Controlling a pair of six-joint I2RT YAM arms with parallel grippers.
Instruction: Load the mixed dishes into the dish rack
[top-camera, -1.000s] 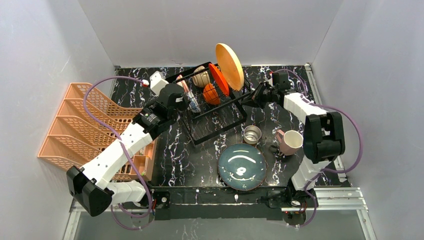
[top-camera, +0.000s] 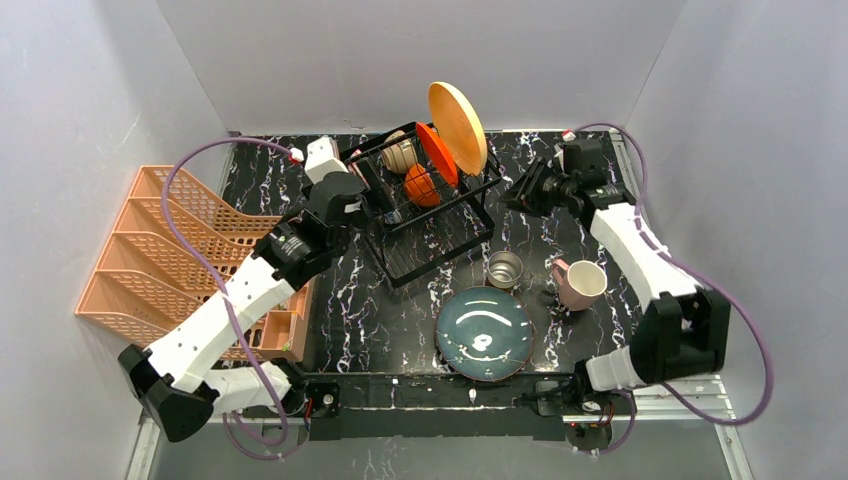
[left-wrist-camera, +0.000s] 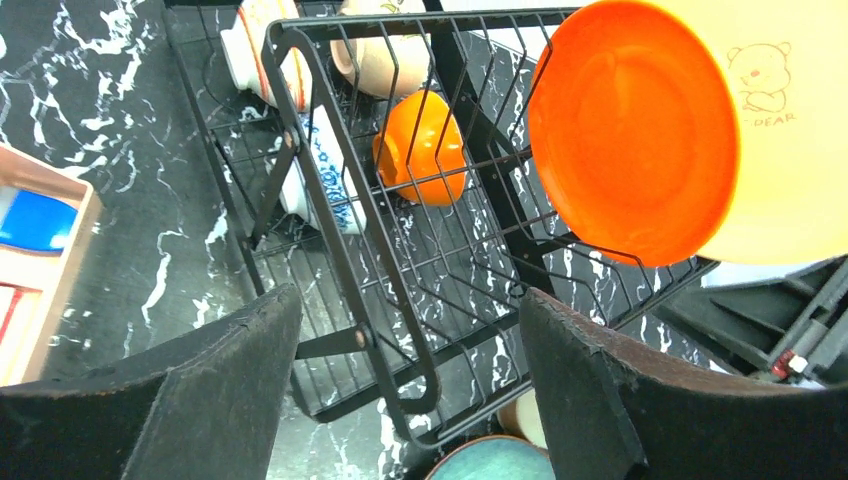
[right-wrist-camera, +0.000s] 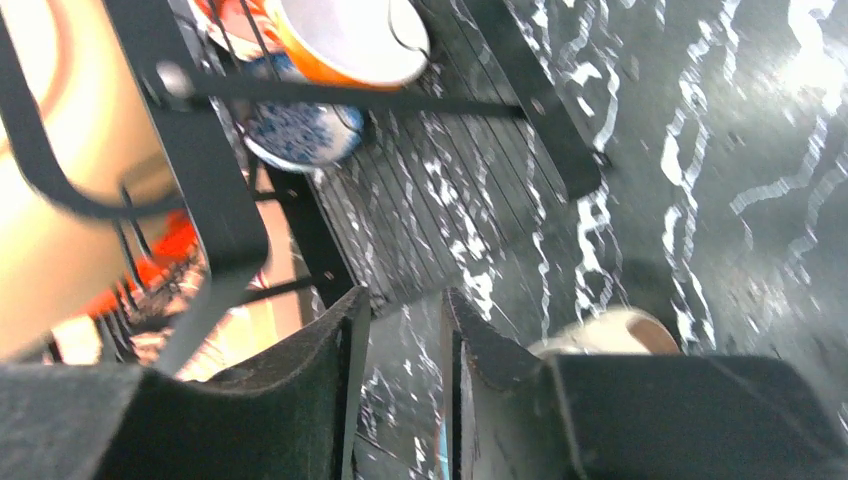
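The black two-tier dish rack (top-camera: 432, 262) holds a yellow plate (top-camera: 452, 120) and a red-orange plate (left-wrist-camera: 625, 140) upright on top, with an orange bowl (left-wrist-camera: 415, 145), a beige cup (left-wrist-camera: 380, 50), a striped cup (left-wrist-camera: 245, 45) and a blue-patterned piece (left-wrist-camera: 335, 180). My left gripper is open over the rack's near-left side, empty. My right gripper is right of the rack, empty, with fingers a narrow gap apart. A blue-grey plate (top-camera: 484, 332), metal cup (top-camera: 504, 268) and pink mug (top-camera: 582, 285) stand on the counter in front.
An orange plastic organiser (top-camera: 150, 280) stands at the left, partly under the left arm. Bare marble counter (top-camera: 350, 330) shows left of the blue-grey plate. White walls close in the back and sides.
The right arm has swung rightward and toward the front, its gripper moving a little away from the rack. The left arm has shifted slightly. The dishes look unchanged.
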